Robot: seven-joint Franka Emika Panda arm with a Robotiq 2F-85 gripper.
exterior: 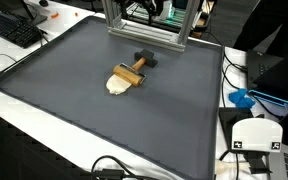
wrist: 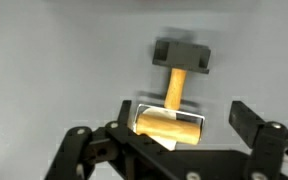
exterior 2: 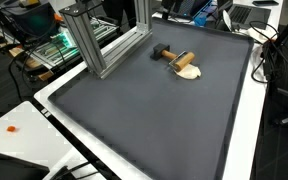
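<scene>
A wooden roller (wrist: pixel 168 127) in a wire frame lies on the dark table, in the lower middle of the wrist view. Its wooden handle (wrist: pixel 175 89) runs up to a black block (wrist: pixel 181 55); whether the handle's end sits in or on that block is unclear. Under the roller's side is a pale, flat, dough-like piece (exterior: pixel 117 85). High above these things, my gripper stands open. Its black fingers are wide apart in the wrist view, with nothing held between them. Only its lower tip shows at the top of exterior view 1.
A silver-grey metal frame (exterior: pixel 149 35) stands at the table's back edge, close behind the block. Wide bare table (exterior: pixel 114 125) lies in front. Beyond the right edge are a blue item (exterior: pixel 241 99) and a white-and-black device (exterior: pixel 256 135).
</scene>
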